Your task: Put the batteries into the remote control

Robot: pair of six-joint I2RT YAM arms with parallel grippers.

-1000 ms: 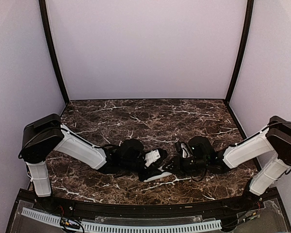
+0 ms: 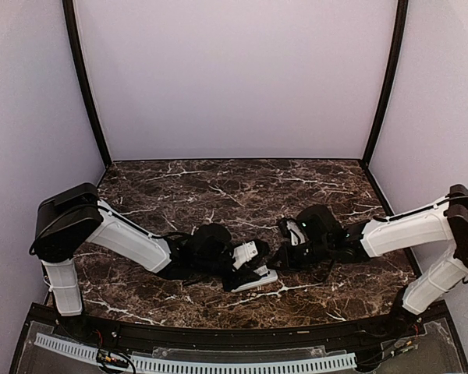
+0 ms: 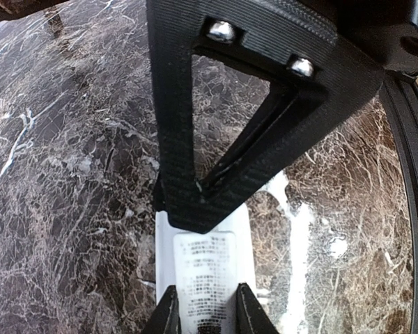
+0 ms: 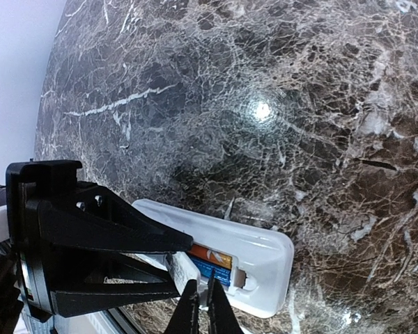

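Note:
The white remote control (image 4: 265, 268) lies on the table, its battery compartment facing up. In the right wrist view an orange battery (image 4: 212, 257) and a blue battery (image 4: 212, 271) lie side by side in it, partly hidden. My left gripper is shut on a white textured battery cover (image 3: 205, 268), which it holds over the remote. That cover is seen edge-on in the right wrist view, partly hiding the compartment. Above the remote's right end is my right gripper, fingertips slightly apart; no held thing shows between them.
Both grippers are close together over the remote, with little room between them. The dark marble table (image 2: 242, 191) is clear behind the arms. A black front edge (image 2: 218, 335) runs along the near side.
The right gripper has moved back from over the remote's right end. The left arm and the remote have stayed in place.

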